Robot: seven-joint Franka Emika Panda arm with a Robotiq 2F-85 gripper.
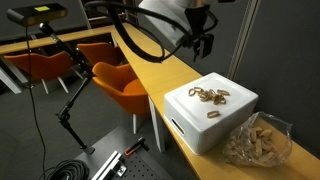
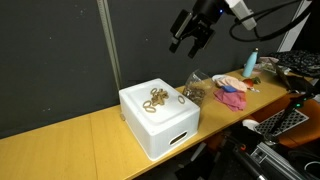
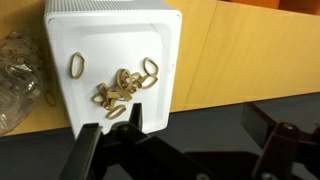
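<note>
Several tan rubber bands [image 3: 122, 84] lie on the flat top of a white box [image 3: 105, 40]. Most are bunched together, and a single band [image 3: 77, 65] lies apart near the bag side. My gripper [image 2: 182, 47] hangs in the air, well above the box top and clear of the bands. Its two dark fingers [image 3: 88, 148] are spread wide in the wrist view, with nothing held between them.
A clear plastic bag [image 1: 257, 142] with more tan bands stands beside the box on the wooden table [image 2: 60, 145]. Beyond it are a pink cloth [image 2: 232, 100] and a blue bottle [image 2: 250, 64]. Bare tabletop lies on the box's other side.
</note>
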